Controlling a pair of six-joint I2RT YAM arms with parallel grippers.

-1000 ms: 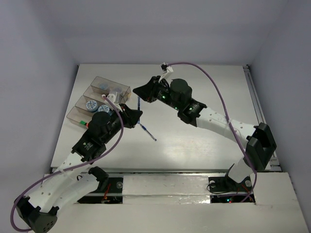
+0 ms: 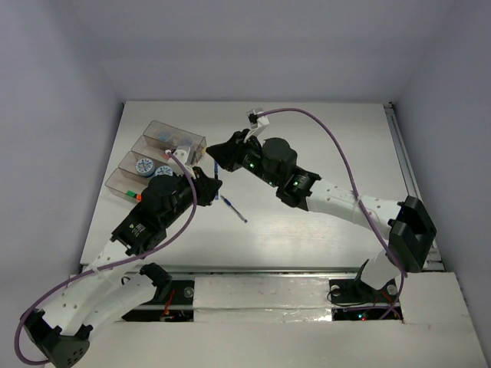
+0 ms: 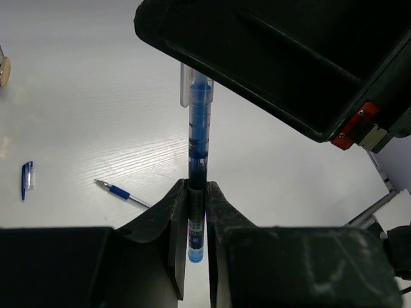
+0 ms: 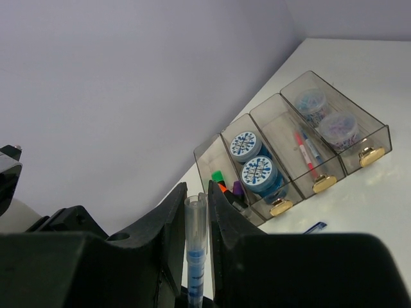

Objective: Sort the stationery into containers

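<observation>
One blue pen (image 3: pixel 199 131) stands roughly upright between my two grippers, held by both. In the left wrist view, the left gripper is shut around its lower part. The right gripper (image 2: pixel 215 152) grips it higher up; in the right wrist view the pen's clear end (image 4: pixel 196 221) shows between the fingers. The left gripper (image 2: pixel 217 188) is just below, in the top view. On the table lies another blue pen (image 2: pixel 234 209). A clear divided organizer (image 4: pixel 289 115) holds markers, a red pen (image 4: pixel 306 154), a blue pen (image 4: pixel 313 147), lidded jars (image 4: pixel 257 172) and clear tubs (image 4: pixel 339 128).
A short blue item (image 3: pixel 27 178) lies on the table near the organizer. The organizer's front edge has gold-coloured knobs (image 4: pixel 324 183). In the top view, the right half of the table (image 2: pixel 345 153) is bare.
My right gripper has moved slightly left and down. The left arm has barely moved.
</observation>
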